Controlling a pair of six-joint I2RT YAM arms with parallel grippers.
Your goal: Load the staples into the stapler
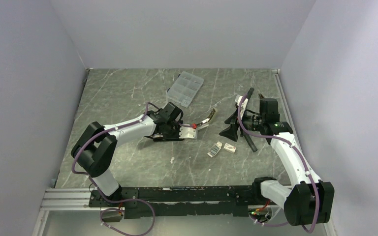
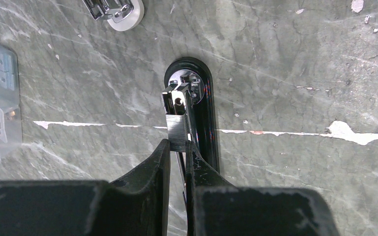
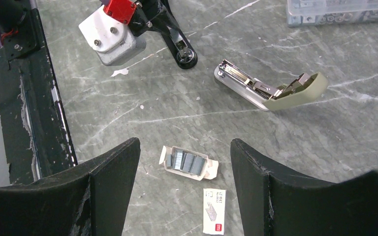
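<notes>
In the left wrist view the black stapler [image 2: 207,123] lies on the table with its magazine exposed. A silver staple strip [image 2: 176,129] sits lengthwise at the magazine, behind its front end. My left gripper has one fingertip close along each side of the strip's near end; whether they press on it cannot be made out. Wide open and empty, my right gripper hangs over the table. Below it, the right wrist view shows an open staple carton [image 3: 187,162] with several grey strips inside.
A second, olive and white stapler [image 3: 295,97] lies opened between the arms. The closed white box [image 3: 214,211] is beside the carton. A clear compartment case [image 1: 184,88] stands at the back. Bare table lies at the front.
</notes>
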